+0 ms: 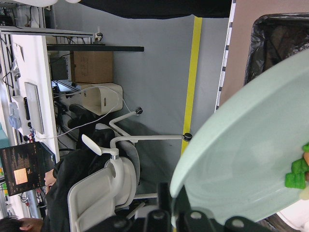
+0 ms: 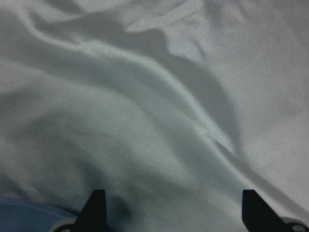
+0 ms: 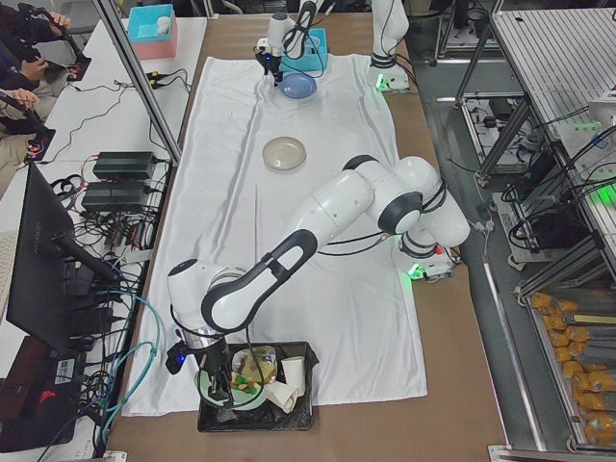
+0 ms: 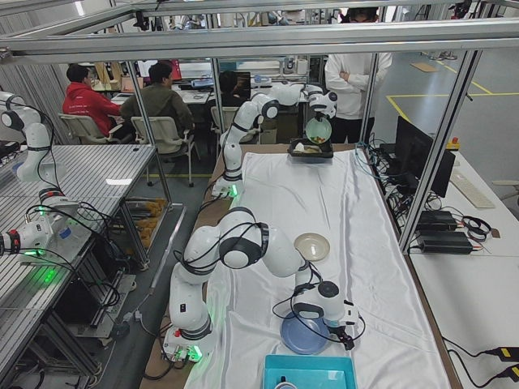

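My left gripper is shut on the rim of a pale green plate [image 1: 231,145], holding it tilted above a black-lined bin [image 3: 300,412] at the near end in the camera left view. Green and tan food pieces [image 1: 297,179] are on the plate. My right gripper stands open, pointing down over the white cloth beside a blue plate [image 2: 26,217], at the far end in the camera left view. Nothing shows between its fingers.
A beige plate [image 3: 284,153] lies alone on the cloth between the arms. A turquoise tray [image 4: 308,369] sits beyond the blue plate. Cables, a monitor [image 3: 43,269] and metal frame posts border the table. The cloth's middle is largely clear.
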